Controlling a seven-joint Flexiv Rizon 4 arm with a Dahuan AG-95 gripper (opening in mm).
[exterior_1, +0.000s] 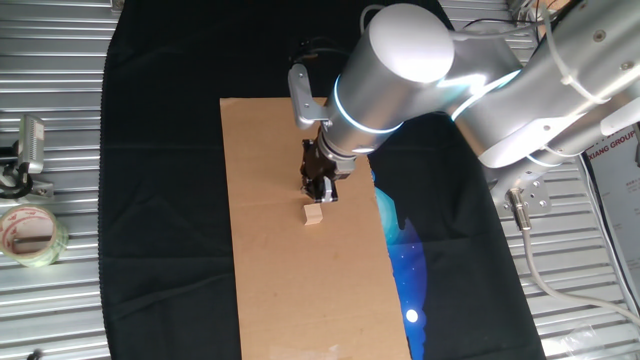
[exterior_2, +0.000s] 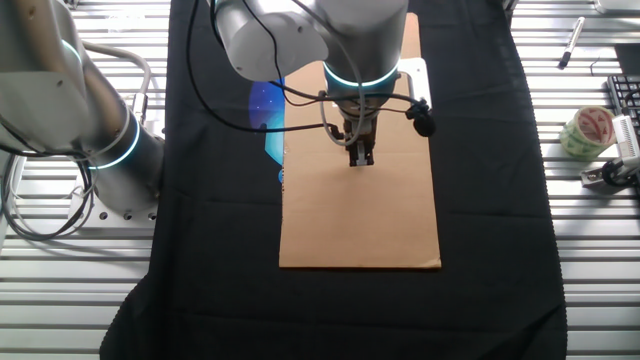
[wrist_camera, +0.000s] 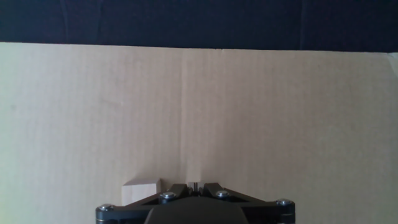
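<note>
A small pale wooden block (exterior_1: 313, 214) rests on the brown cardboard sheet (exterior_1: 290, 285), close by the fingertips of my gripper (exterior_1: 322, 197). In the wrist view the block (wrist_camera: 141, 191) shows at the bottom, left of my gripper and partly covered by its left linkage. The two fingertips meet there with nothing visible between them, so the gripper is shut. From the second exterior side, the gripper (exterior_2: 361, 162) points down over the cardboard (exterior_2: 350, 225), and I cannot make out the block.
Black cloth (exterior_1: 165, 220) surrounds the cardboard. A blue patterned sheet (exterior_1: 405, 265) sticks out from under its right edge. Off the cloth stand a tape roll (exterior_1: 33, 237) and a grey device (exterior_1: 32, 145). Loose cables (exterior_2: 290, 95) hang around the wrist. The cardboard is otherwise clear.
</note>
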